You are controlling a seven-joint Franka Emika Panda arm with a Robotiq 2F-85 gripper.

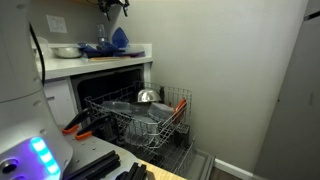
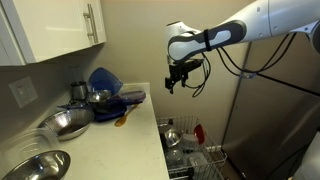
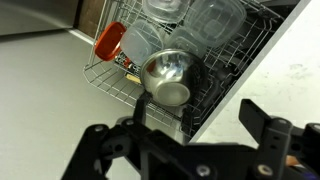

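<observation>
My gripper is open above the dishwasher rack, with nothing between its fingers. In exterior view 2 the gripper hangs high beside the counter's end. A shiny metal bowl lies in the rack below, close to the left finger in the wrist picture. Clear plastic containers and a red-orange item are beside it in the wire rack.
The white counter runs along the left, bearing metal bowls, a wooden spoon and blue items. An upper cabinet overhangs it. Floor right of the dishwasher is largely clear.
</observation>
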